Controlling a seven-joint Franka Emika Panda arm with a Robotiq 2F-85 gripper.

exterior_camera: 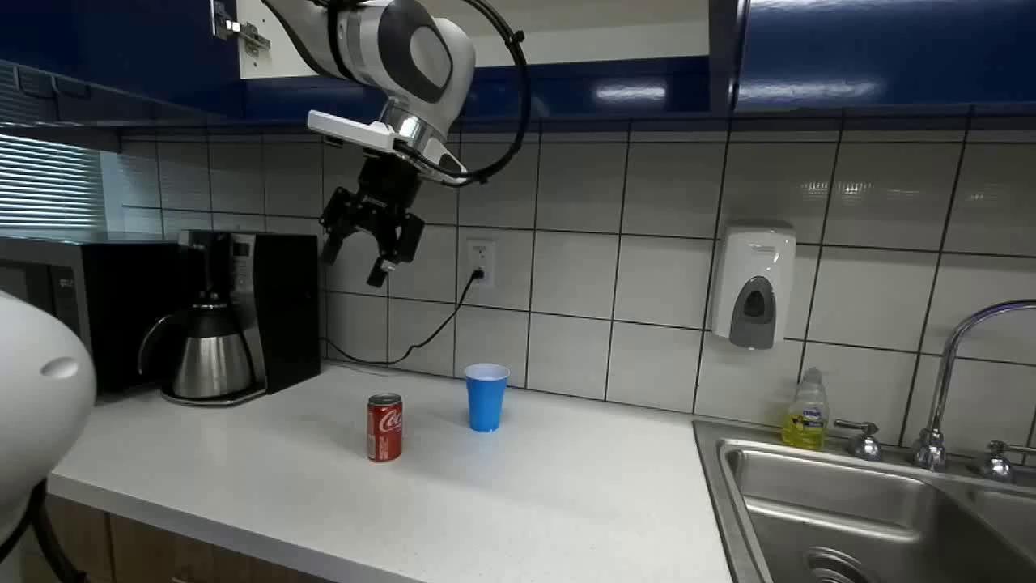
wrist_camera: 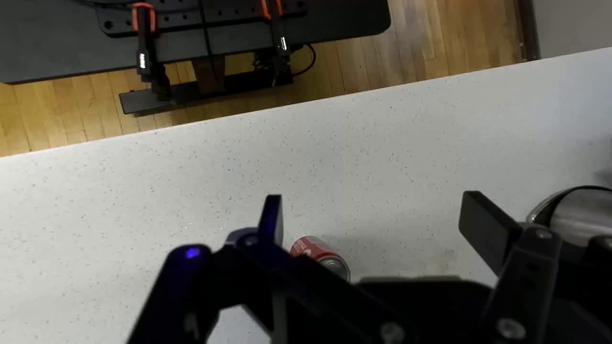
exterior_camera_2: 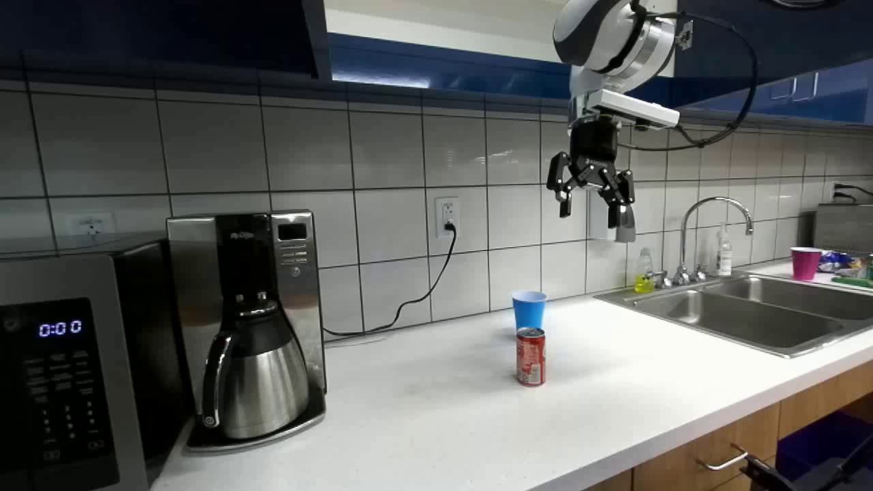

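Note:
My gripper [exterior_camera: 357, 264] hangs high above the counter, open, with nothing between its fingers. In exterior view 2 the gripper [exterior_camera_2: 595, 217] likewise shows its fingers spread well over the counter. A red soda can [exterior_camera: 384, 432] stands upright on the white counter, below the gripper. Behind it and a little to the right is a blue cup [exterior_camera: 486, 400], upright, apart from the can. Exterior view 2 has the can [exterior_camera_2: 531, 360] partly in front of the cup [exterior_camera_2: 529, 309]. In the wrist view the can [wrist_camera: 312, 246] is partly covered by a finger, and the cup does not show.
A coffee maker [exterior_camera: 277, 311] with a steel carafe [exterior_camera: 210, 364] and a microwave [exterior_camera_2: 61, 360] occupy the left end. The sink [exterior_camera: 835, 495] lies to the right, with a yellow soap bottle [exterior_camera: 807, 413] behind it. Blue cabinets [exterior_camera: 602, 92] hang overhead. The counter's front stretch is bare.

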